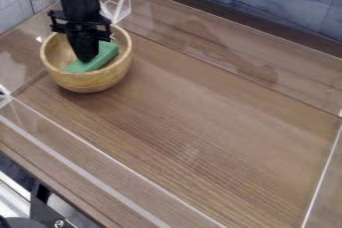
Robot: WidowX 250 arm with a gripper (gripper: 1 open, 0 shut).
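Observation:
A light wooden bowl (87,79) stands at the left of the table, with a green object (95,60) inside it. My black gripper (70,50) reaches down from the top into the bowl, over the left end of the green object. Its fingertips are dark and small, and whether they are closed on the object is hard to see.
The wooden table (214,122) is bare across the middle and right. Clear plastic walls run along its edges, with a dark area at the lower left.

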